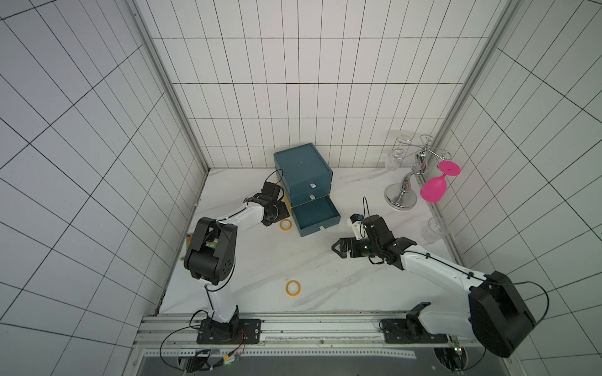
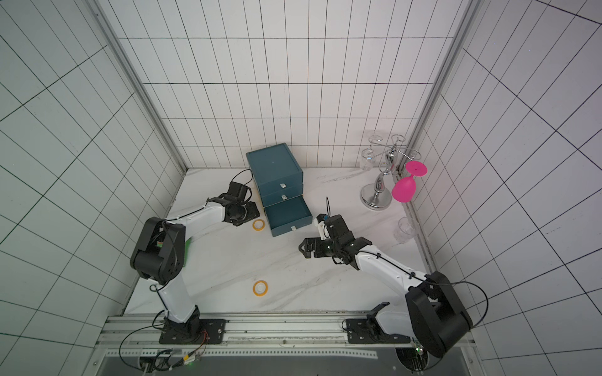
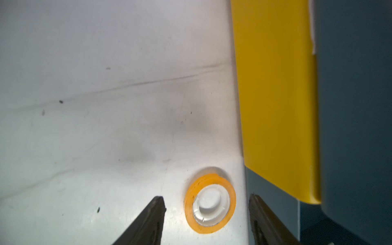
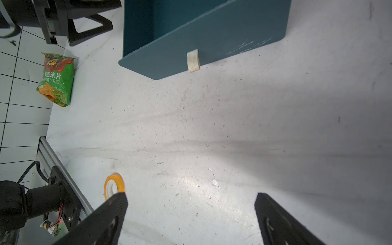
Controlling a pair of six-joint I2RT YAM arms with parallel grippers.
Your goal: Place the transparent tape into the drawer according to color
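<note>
An orange-rimmed tape roll [image 3: 189, 207] lies flat left of the blue drawer unit [image 1: 302, 164], near a yellow side piece [image 3: 276, 94]. My left gripper hangs over this roll, open, one finger each side of it in the wrist view, holding nothing. The lower drawer [image 2: 287, 216] is pulled out and looks empty. A second orange roll [image 2: 260, 294] lies at the front of the table. My right gripper stands open in front of the drawer, nothing between its fingers.
A green snack bag [image 4: 55, 79] lies at the left edge. At the back right stands a metal glass rack [image 1: 400, 196] with a pink glass [image 1: 434, 188], and a clear glass [image 2: 404, 230] is below it. The front middle of the table is mostly clear.
</note>
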